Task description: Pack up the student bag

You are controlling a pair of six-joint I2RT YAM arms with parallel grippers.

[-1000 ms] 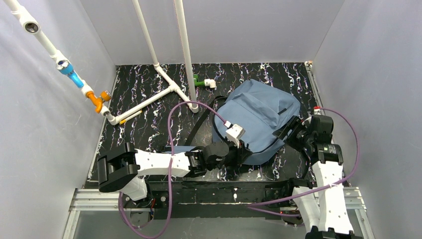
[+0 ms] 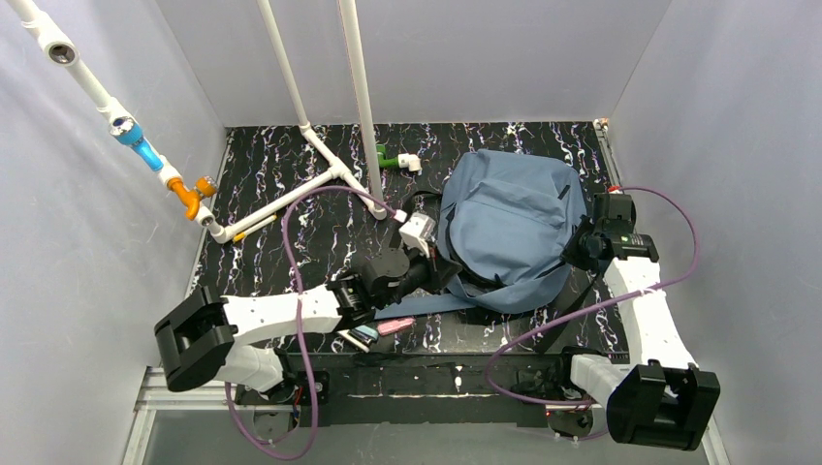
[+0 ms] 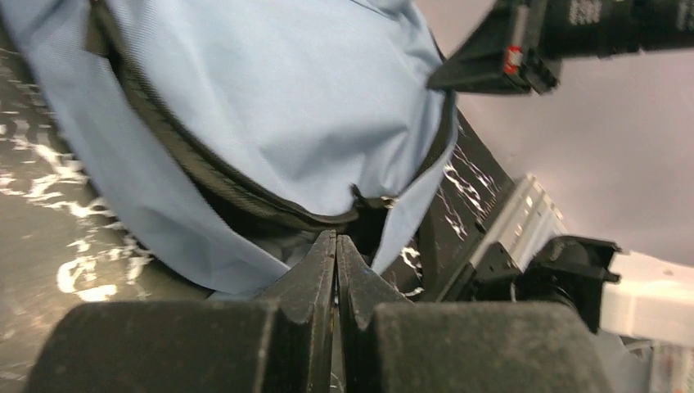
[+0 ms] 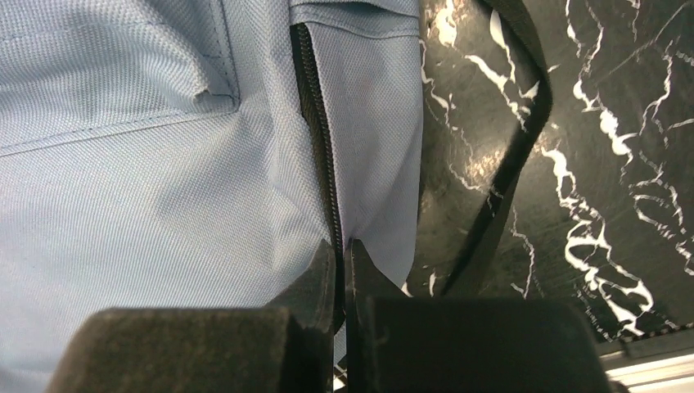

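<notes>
The blue student bag (image 2: 504,213) lies on the dark marbled table, its zipper seam gaping along the front. My left gripper is shut with nothing between its fingers. In the left wrist view a black zipper pull tab (image 3: 372,199) lies beyond its fingertips, outside them. At the bag's right side, my right gripper is shut on the fabric edge beside the black zipper (image 4: 317,115). Front left of the bag are a pink item (image 2: 395,325) and a blue item (image 2: 364,334), partly hidden by the left arm.
A white pipe frame (image 2: 291,197) with a green fitting (image 2: 393,161) stands at the back left. A yellow stick (image 2: 254,229) lies by its base. A black strap (image 4: 507,188) runs along the bag's right side. Purple cables trail over both arms.
My left gripper has moved left. Its fingers have just closed short of the black zipper pull tab and missed it. My right gripper has shut on the bag's edge. The bag has shifted and its seam gapes wider.
</notes>
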